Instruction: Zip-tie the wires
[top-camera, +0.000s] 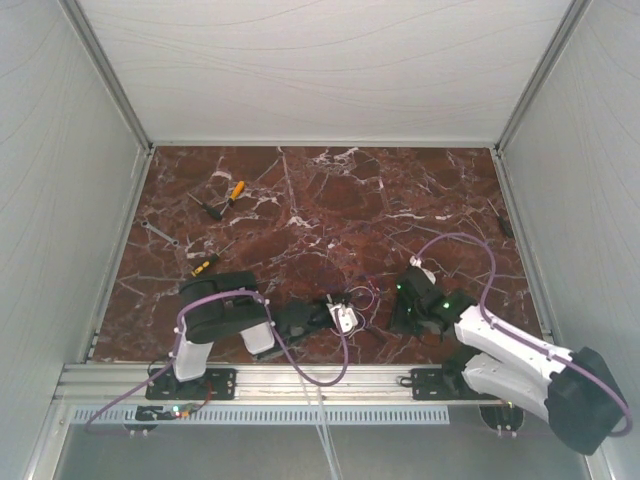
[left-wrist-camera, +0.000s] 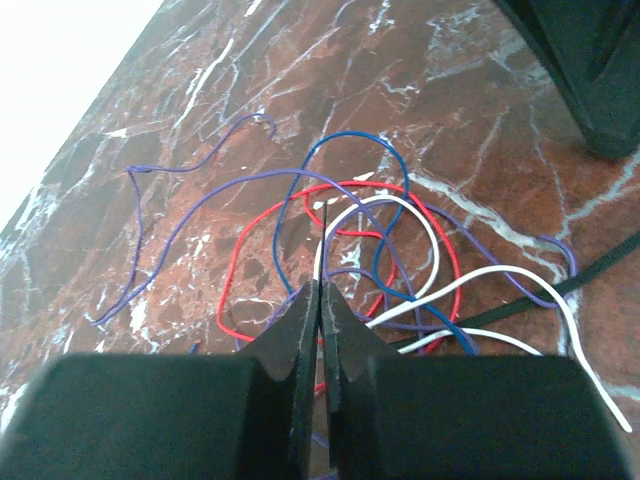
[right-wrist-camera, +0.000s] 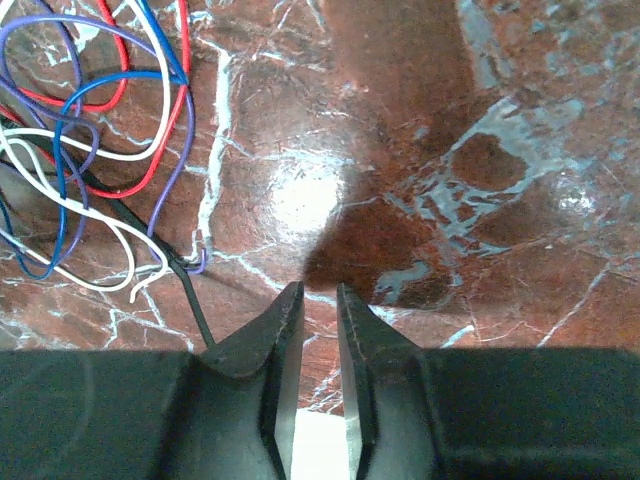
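Observation:
Red, blue, purple and white wires (left-wrist-camera: 443, 235) lie in a loose tangle on the marble tabletop, beyond my left fingertips. A black zip tie (left-wrist-camera: 600, 263) runs in from the right and passes in among the wires. My left gripper is shut, and a thin dark strip, apparently the tie's end, rises from between its fingertips. In the right wrist view, the tie (right-wrist-camera: 190, 300) crosses beside the wires (right-wrist-camera: 110, 150) and drops behind my left finger. The right gripper is slightly open over bare table right of the bundle, its gap empty.
Screwdrivers (top-camera: 236, 192) and a wrench (top-camera: 160, 234) lie on the table's left side, with a dark-handled tool (top-camera: 504, 228) near the right edge. The far middle of the table is clear.

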